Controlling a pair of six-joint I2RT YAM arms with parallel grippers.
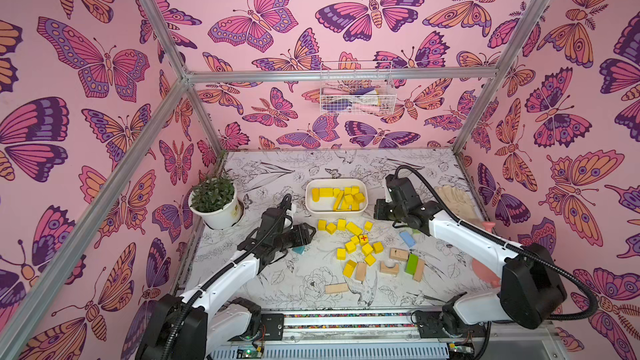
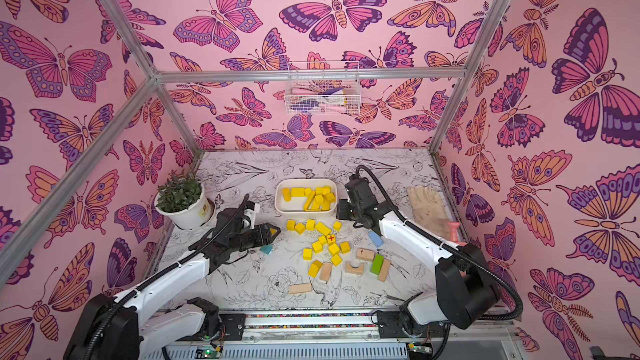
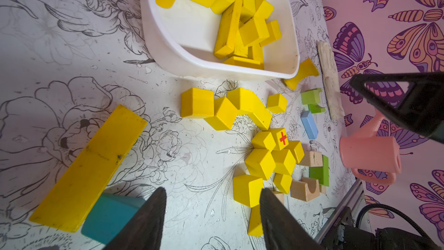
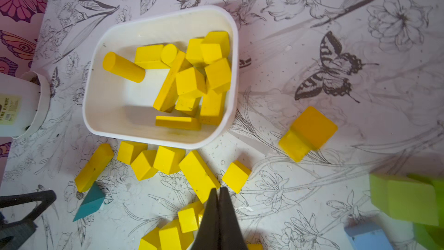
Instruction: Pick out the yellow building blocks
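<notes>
A white bin (image 1: 336,208) holds several yellow blocks. Loose yellow blocks (image 3: 197,102) are spread in front of it. In the left wrist view a long yellow block (image 3: 87,166) lies beside a teal block (image 3: 111,215); my left gripper hangs over them, fingers apart, nothing between them. My right gripper is shut, nothing showing between its fingers, over the table to the right of the bin. Two yellow pieces (image 4: 308,134) lie below and right of the bin in its wrist view.
Green (image 1: 411,263), blue (image 1: 406,238) and wooden blocks lie at the right. A potted plant (image 1: 213,206) stands at the left, a glove (image 2: 430,206) at the back right, with a pink watering can (image 3: 370,150).
</notes>
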